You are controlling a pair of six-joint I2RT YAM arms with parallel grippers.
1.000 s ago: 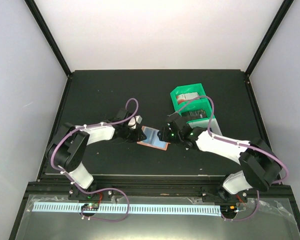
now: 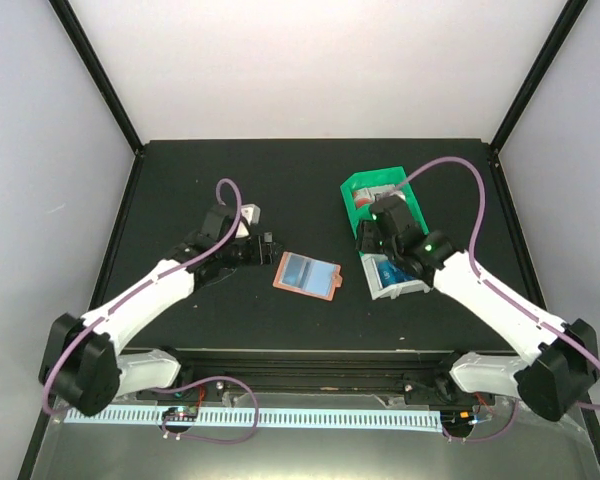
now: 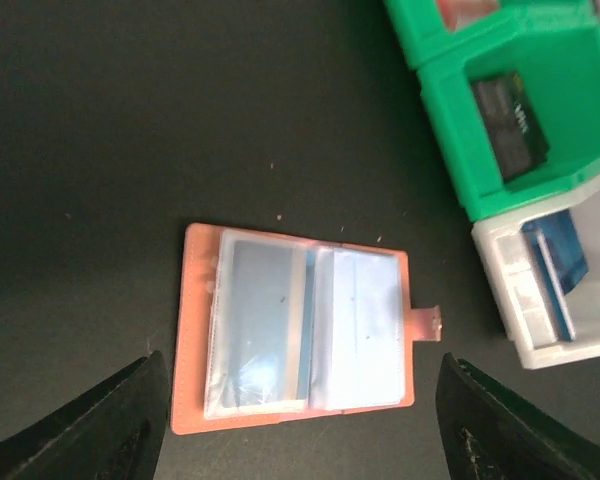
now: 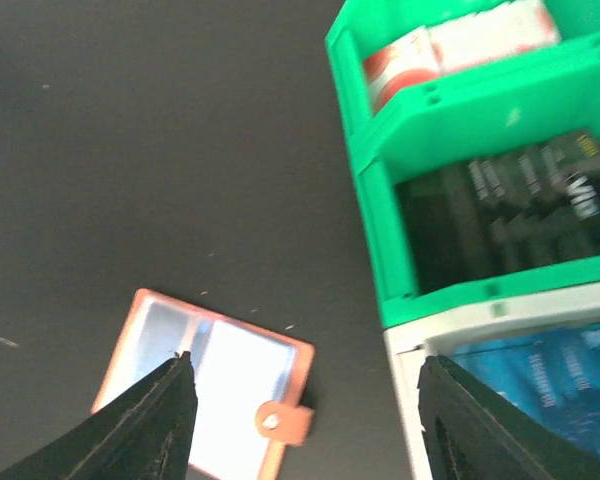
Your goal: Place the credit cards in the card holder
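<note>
The card holder (image 2: 308,276) lies spread flat on the black table, orange-edged with clear sleeves and a snap tab at its right end; it shows whole in the left wrist view (image 3: 260,330). Left of it and raised, my left gripper has its fingers apart with nothing between them. Up and right of the holder, over the bins, hangs my right gripper, also open and empty. I see no separate loose card on the table. Whether cards sit inside the sleeves cannot be told.
A green bin (image 2: 355,190) with red-white packets and dark packs stands right of the holder. Against its near side is a white bin (image 3: 530,335) holding blue items. Left and back of the table are bare.
Both grippers have moved away from the holder: the left one back to the left, the right one up and right over the bins. The holder lies where it was.
</note>
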